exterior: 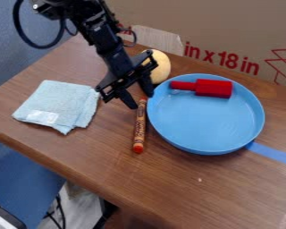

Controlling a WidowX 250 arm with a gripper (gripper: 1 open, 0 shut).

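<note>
The black gripper (124, 93) is low over the wooden table, just at the upper end of an orange crayon that lies lengthwise left of the blue plate (206, 125). Whether its fingers are open or shut is hard to make out. A red object (211, 88) lies on the back of the plate. A light blue folded cloth (56, 105) lies left of the gripper. A pale yellow round object (157, 64) sits behind the gripper.
A cardboard box (235, 40) stands along the back. Blue tape (274, 154) runs right of the plate. The front of the table (193, 197) is clear. The table's left edge drops to a blue surface.
</note>
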